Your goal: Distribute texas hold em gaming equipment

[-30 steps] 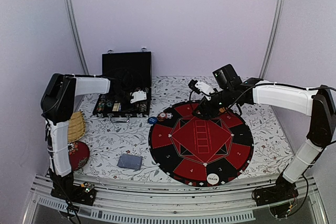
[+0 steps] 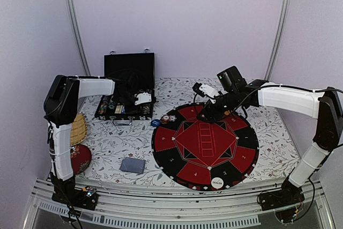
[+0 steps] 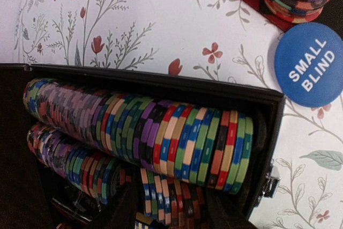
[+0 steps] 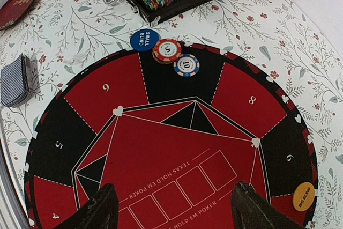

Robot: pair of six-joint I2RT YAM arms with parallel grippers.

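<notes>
The black chip case (image 2: 123, 112) stands open at back left; rows of coloured chips (image 3: 177, 143) fill it. My left gripper reaches down into the case, fingers apart around part of a chip row. My right gripper hovers open above the red-and-black poker mat (image 2: 206, 159). Chip stacks marked 5 (image 4: 167, 50) and 10 (image 4: 186, 65) lie at the mat's edge beside a blue SMALL BLIND button (image 3: 308, 65). A BIG BLIND button (image 4: 303, 197) and DEALER button (image 2: 217, 183) also lie on the mat.
A grey deck-like pad (image 2: 132, 165), a wicker tray (image 2: 78, 128) and a red round dish (image 2: 79, 159) are on the left. The patterned table between case and grey pad is mostly clear.
My left gripper has shifted very slightly to the right over the case. The right arm looks unchanged.
</notes>
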